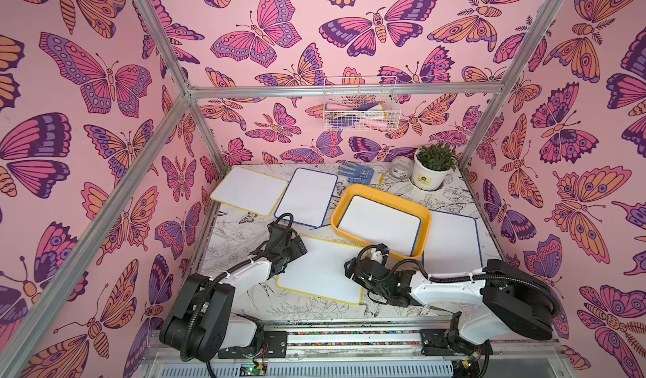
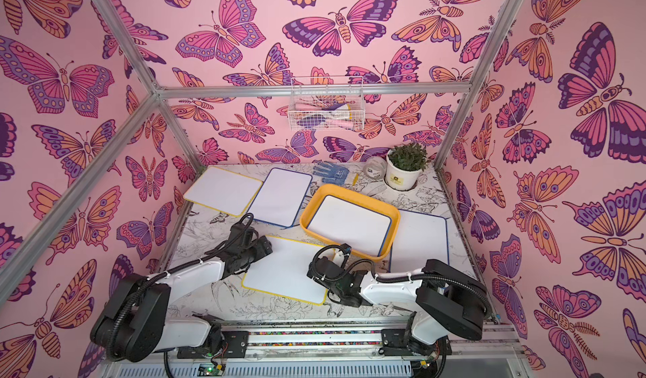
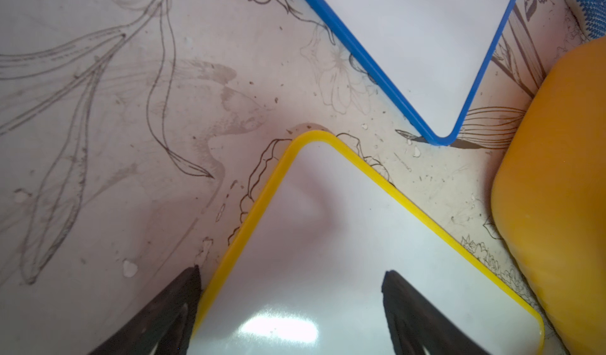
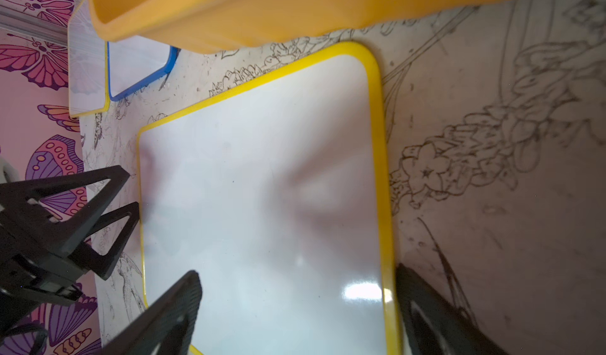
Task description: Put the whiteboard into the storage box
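Note:
A yellow-rimmed whiteboard [image 1: 324, 269] lies flat at the table's front middle, just before the yellow storage box [image 1: 344, 199]. That box holds a blue-rimmed whiteboard [image 1: 380, 224]. At the yellow-rimmed board's left end my left gripper stands open, one finger [image 3: 173, 307] close outside the rim and the other over the white face. The right gripper, also open, is at the opposite end. One of its fingers [image 4: 419, 301] sits beside the right rim, seemingly touching; the other is above the board. Neither has the board clamped.
Another yellow-rimmed board [image 1: 249, 189] and a blue-rimmed one [image 1: 306, 196] lie back left. A blue-rimmed board [image 1: 451, 240] lies right of the box. Gloves [image 1: 356, 172], a glass jar [image 1: 401, 168] and a potted plant [image 1: 430, 176] stand behind.

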